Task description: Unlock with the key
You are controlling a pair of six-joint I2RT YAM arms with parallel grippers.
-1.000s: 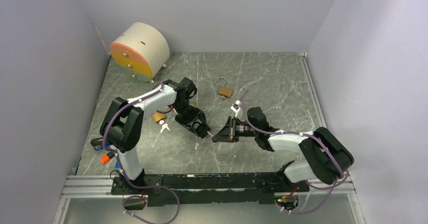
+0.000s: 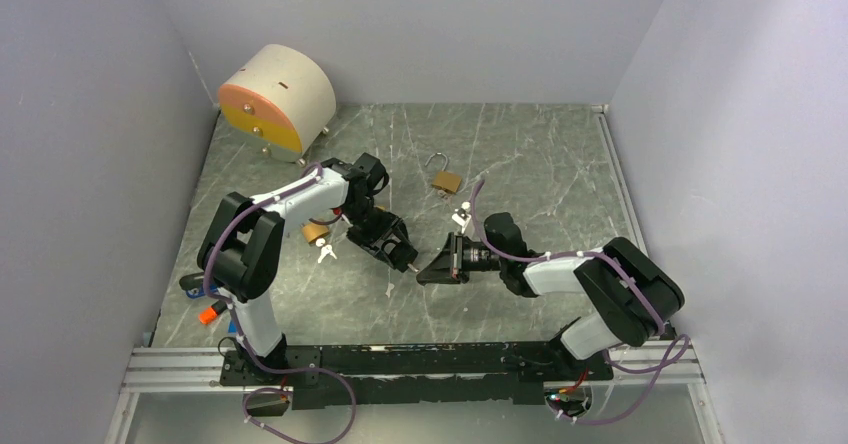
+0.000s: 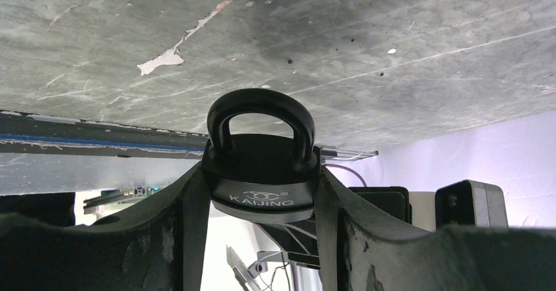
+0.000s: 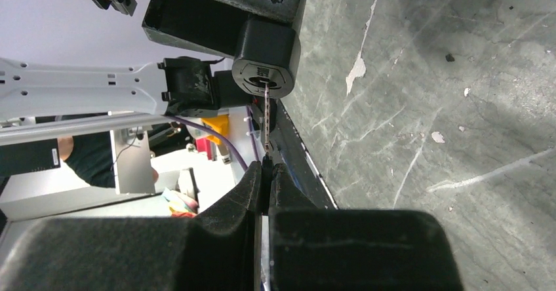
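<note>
A black KAIJING padlock with its shackle upright in the left wrist view is gripped by my left gripper. My right gripper is shut on a thin key, pointing at the round keyway face of the padlock. The key's tip is at the keyway; how far it is inside I cannot tell. Both grippers meet above the table's front middle.
A brass padlock with open shackle lies behind on the grey table. Keys, a brass object, an orange-tipped tool and a cylindrical cabinet are on the left.
My right arm has shifted slightly left, its gripper lower and nearer the padlock. The left arm looks unmoved.
</note>
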